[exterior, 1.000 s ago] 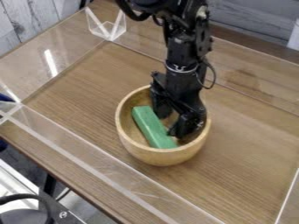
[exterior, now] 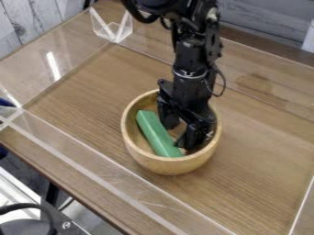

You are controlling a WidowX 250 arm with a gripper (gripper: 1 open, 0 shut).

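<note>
A light wooden bowl point(exterior: 170, 162) sits on the wooden table, with a green elongated object point(exterior: 156, 134) lying inside along its left side. My black gripper point(exterior: 194, 130) reaches down from above into the right part of the bowl, beside the green object. The dark fingers stand apart, and I see nothing held between them.
The wooden table point(exterior: 73, 101) is mostly clear around the bowl. Clear panel edges cross its left part. A white wire-like piece point(exterior: 110, 27) stands at the back left, and a black cable lies at the lower left corner.
The gripper has shifted slightly within the bowl, and the green object has moved slightly toward the left side of the bowl.
</note>
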